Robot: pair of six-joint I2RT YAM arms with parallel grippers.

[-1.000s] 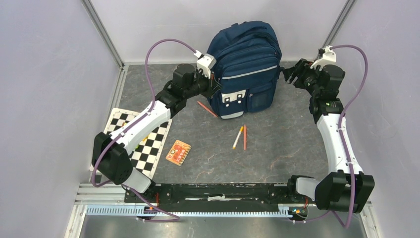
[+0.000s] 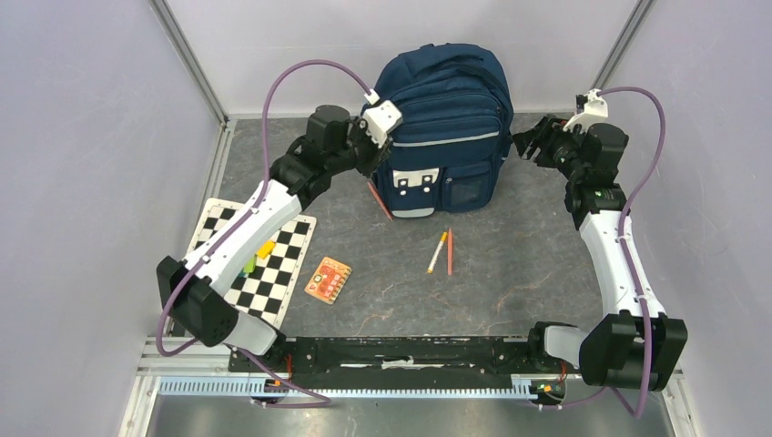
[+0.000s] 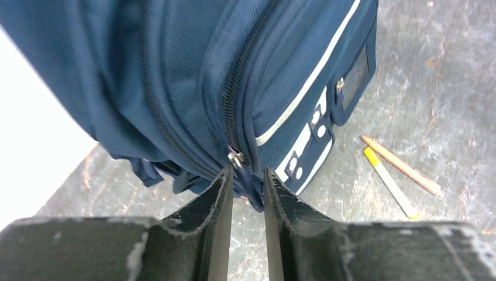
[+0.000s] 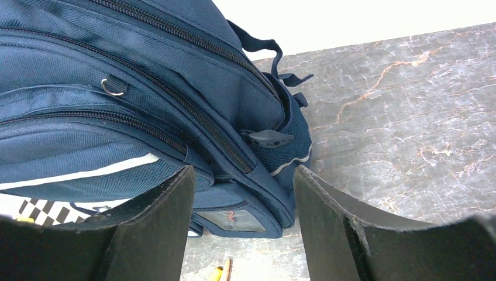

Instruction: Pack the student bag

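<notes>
A navy backpack (image 2: 449,123) stands upright at the back middle of the table, its main compartment apparently closed. By its left side is my left gripper (image 2: 374,162), open by a narrow gap. In the left wrist view a dark zip pull (image 3: 247,180) hangs between and beyond the fingertips; whether they touch it cannot be told. My right gripper (image 2: 519,146) is open at the bag's right side, with bag cloth behind its left finger (image 4: 169,216) and nothing visibly gripped. On the table lie an orange notebook (image 2: 328,279), a yellow-and-white marker (image 2: 437,252) and an orange pencil (image 2: 450,252).
A black-and-white checkered board (image 2: 276,282) lies at the left under my left arm, with small yellow and green items (image 2: 265,248) on it. Another reddish pencil (image 2: 380,200) lies against the bag's lower left. The table's front right is bare.
The backpack has shifted slightly left and turned straighter. My left gripper has moved a little left and rotated, and the right one has edged left. The loose items on the table have stayed put, except the reddish pencil by the bag, which has turned.
</notes>
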